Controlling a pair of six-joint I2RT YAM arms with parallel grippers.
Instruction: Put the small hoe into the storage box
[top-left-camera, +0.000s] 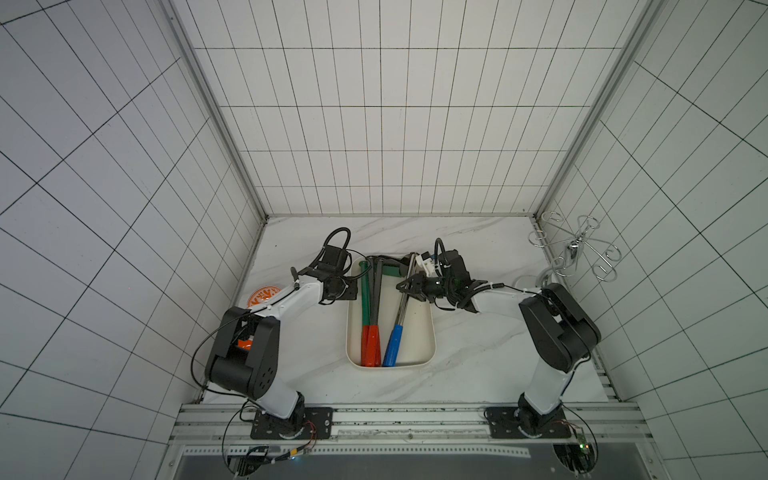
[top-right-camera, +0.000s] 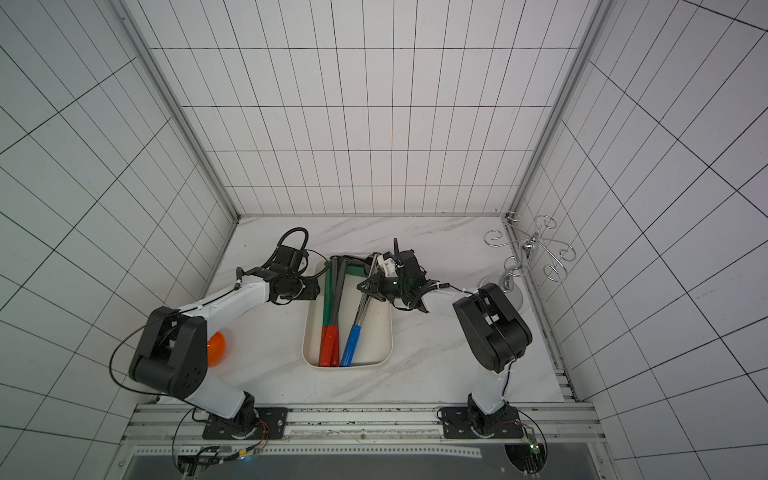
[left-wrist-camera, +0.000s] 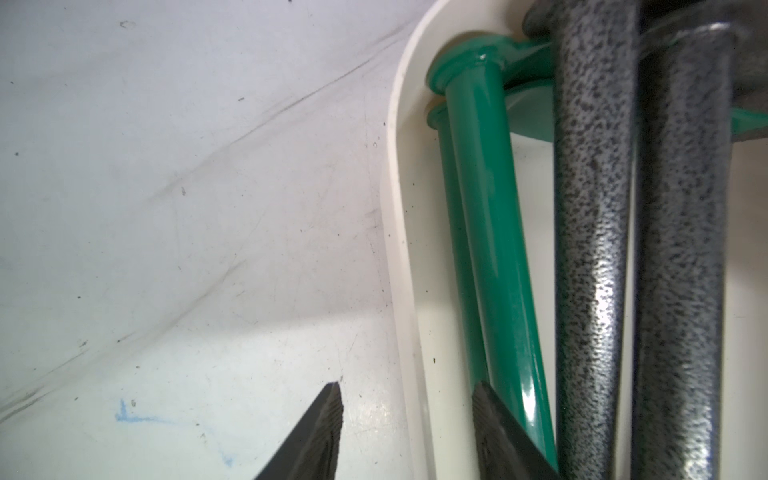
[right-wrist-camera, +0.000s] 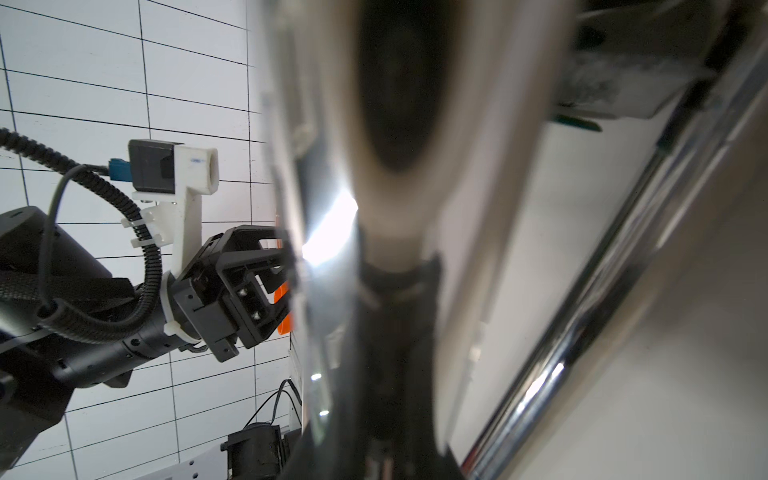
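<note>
The cream storage box (top-left-camera: 433, 336) stands mid-table. My right gripper (top-left-camera: 406, 286) is over it, shut on a shiny, blue-handled tool that I take for the small hoe (right-wrist-camera: 328, 232). Blurred and close to the lens, this metal fills the middle of the right wrist view. From above, one blue handle (top-left-camera: 393, 345) shows inside the box outline; whether the held tool touches the floor I cannot tell. A second chrome rod (right-wrist-camera: 552, 344) lies beyond it. My left gripper is open and empty at the box's left rim (left-wrist-camera: 408, 320), one finger on either side in view.
Green-shafted (top-left-camera: 365, 296) and dark grey (top-left-camera: 376, 296) tools with red handles lie along the box's left side. The box's right floor (top-left-camera: 416, 340) is bare. A wire stand (top-left-camera: 572, 248) is at the right wall; an orange item (top-left-camera: 262, 296) lies left.
</note>
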